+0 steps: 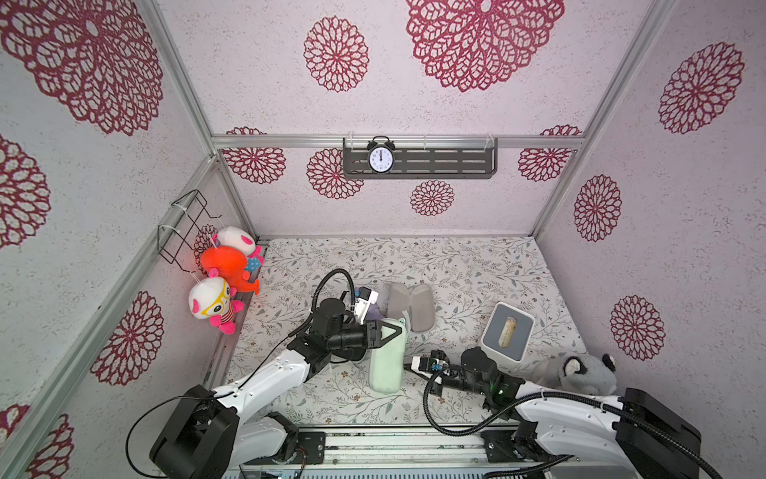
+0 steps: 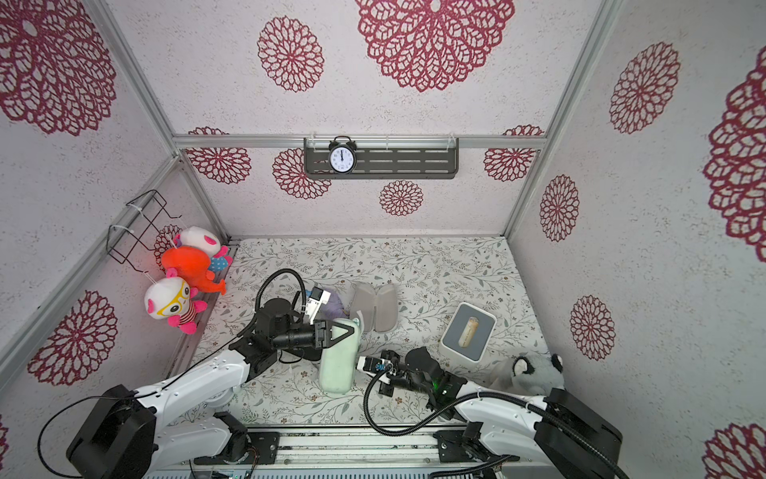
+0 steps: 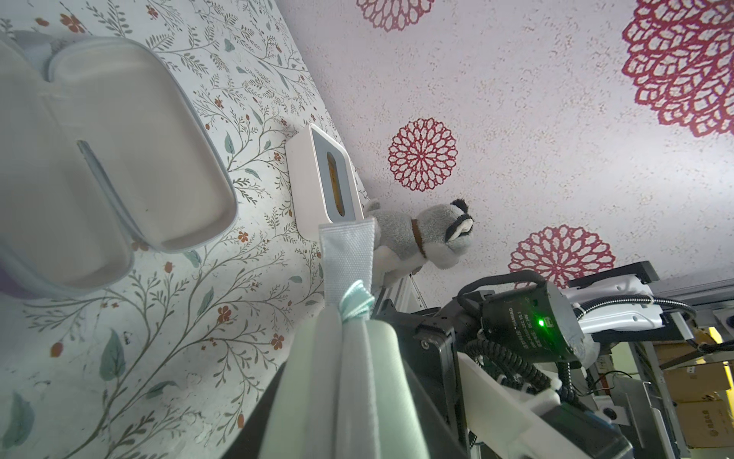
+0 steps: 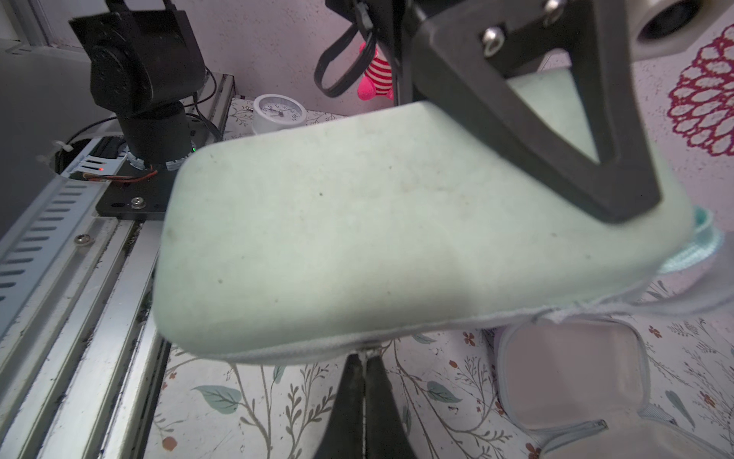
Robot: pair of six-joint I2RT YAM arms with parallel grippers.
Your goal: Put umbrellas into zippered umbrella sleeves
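A pale green zippered sleeve (image 1: 386,371), closed along the visible seam, hangs in my left gripper (image 1: 391,333), which is shut on its far end. In the left wrist view its seam runs up the middle to a grey fabric tab (image 3: 348,260). My right gripper is shut, its fingertips right at the sleeve's zippered lower edge. A small grey bit shows at those tips; whether they grip it, I cannot tell. Whatever is inside the sleeve is hidden. Behind lies a grey sleeve (image 1: 411,307), spread open and empty. A purple item (image 2: 328,303) is partly hidden by the left arm.
To the right stands a white box (image 1: 507,333) with a grey top and a tan insert. A grey plush toy (image 1: 582,373) sits near the right arm. Plush toys (image 1: 223,271) lie along the left wall. The back of the table is clear.
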